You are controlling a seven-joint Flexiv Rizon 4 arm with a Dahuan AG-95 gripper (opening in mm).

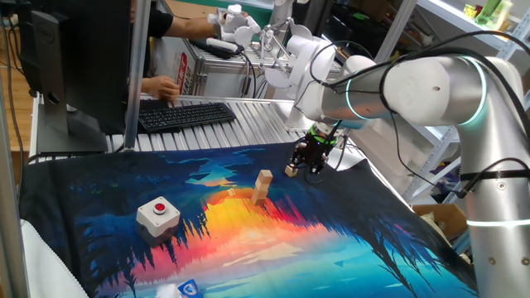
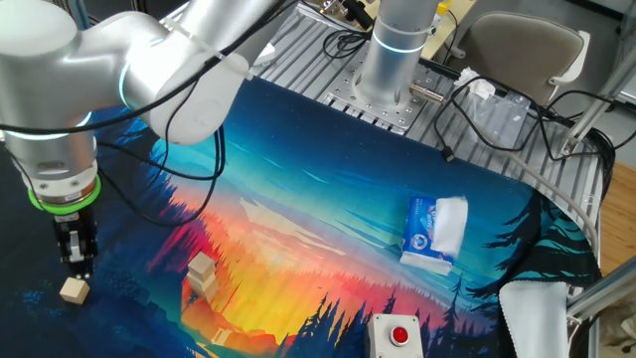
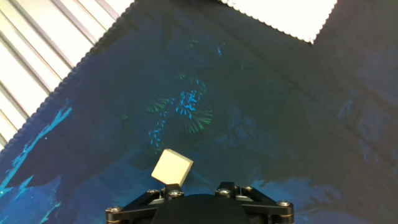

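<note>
A small pale wooden block lies alone on the dark part of the printed cloth; exterior view 2 has this lone block at the lower left. Just above and beside it is my gripper, pointing down. In the wrist view the gripper has its fingertips apart with nothing visible between them, and the block sits just beyond the left one. Exterior view 1 shows the gripper partly overlapping the block. Nearby stands an upright stack of wooden blocks, not touched by the gripper.
A grey box with a red button stands on the cloth, away from the stack. A blue and white tissue pack lies farther off. Keyboard and monitor are beyond the cloth's edge. Cables hang around the arm.
</note>
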